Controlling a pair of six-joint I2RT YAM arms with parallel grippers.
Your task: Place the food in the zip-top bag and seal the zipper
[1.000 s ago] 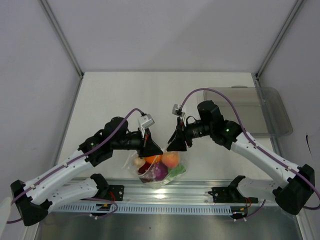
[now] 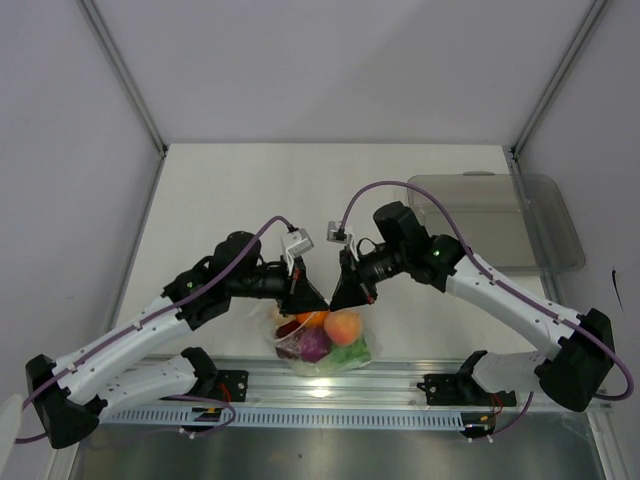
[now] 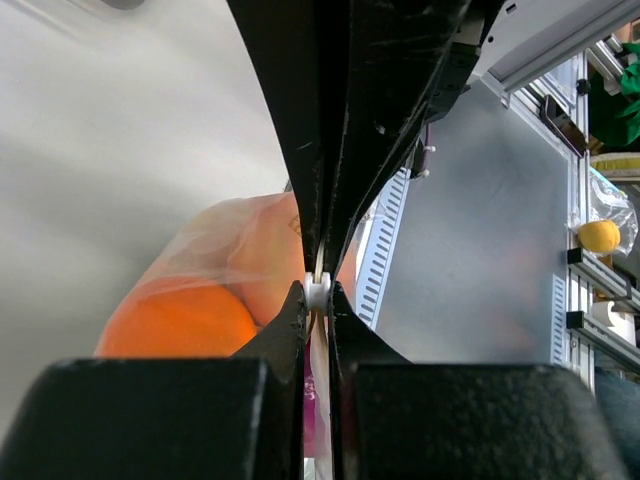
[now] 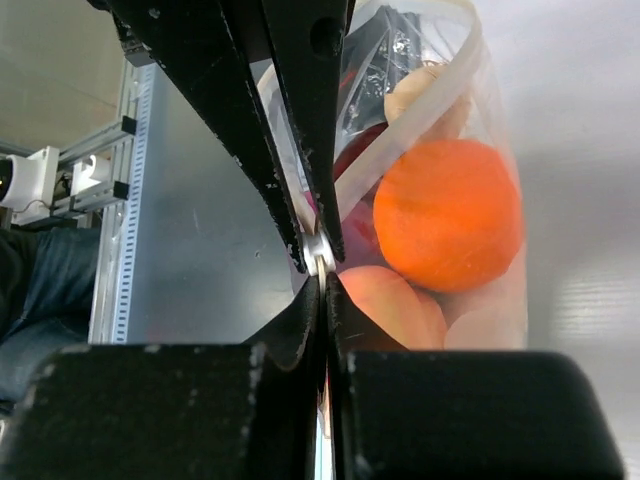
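Observation:
A clear zip top bag [image 2: 287, 362] lies at the table's front edge, with food inside: an orange [image 4: 450, 215], a peach [image 2: 343, 327], a purple onion [image 2: 314, 345] and something green [image 2: 351, 352]. Its mouth gapes on one side, where the zip strip [image 4: 430, 110] curves apart. My left gripper is shut on the bag's top edge, a small whitish piece, perhaps the slider, between its tips. Directly beside it, tips almost touching, my right gripper is shut with a thin strip of the bag edge between its fingers.
An empty clear tray [image 2: 480, 255] stands at the back right. Bare white tabletop [image 2: 260, 190] stretches behind the arms. A metal rail [image 2: 320, 392] runs along the front edge, close to the bag.
My right gripper has moved left and slightly down to meet the left one, and its fingers have shut. The left arm has hardly moved.

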